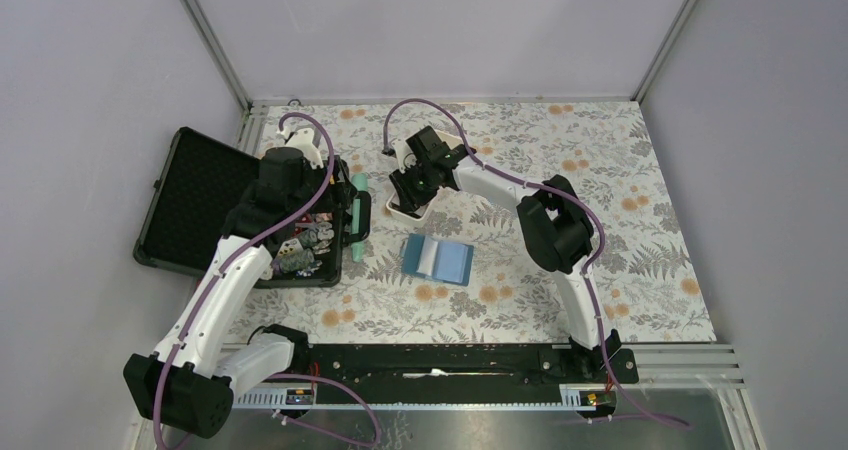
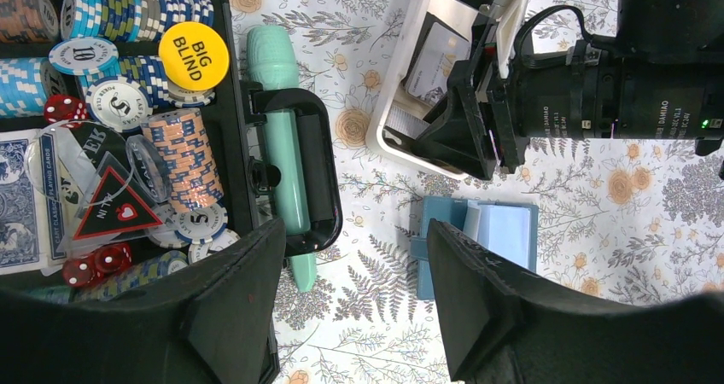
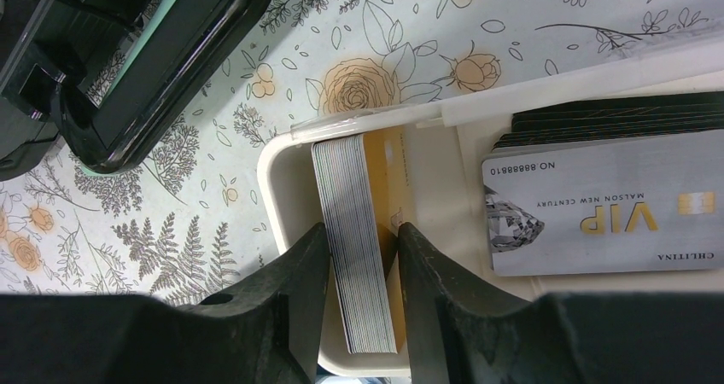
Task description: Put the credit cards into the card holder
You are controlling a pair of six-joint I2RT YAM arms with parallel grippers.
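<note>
The white tray (image 1: pixel 426 213) stands at the back middle, right of the chip case. In the right wrist view, a stack of cards (image 3: pixel 350 247) with white edges and a gold face lies in one end compartment. My right gripper straddles that stack, its fingers part open; contact on both sides cannot be told. Silver VIP cards (image 3: pixel 598 205) lie in the neighbouring compartment over darker ones. The blue card holder (image 1: pixel 440 260) lies spread on the table in front of the tray. My left gripper hangs open and empty, left of the holder.
An open black case (image 2: pixel 243 111) of poker chips fills the left side. By its handle (image 2: pixel 331 179) lies a green tube (image 2: pixel 286 154). My right arm reaches over the tray from the right. The table's right side is clear.
</note>
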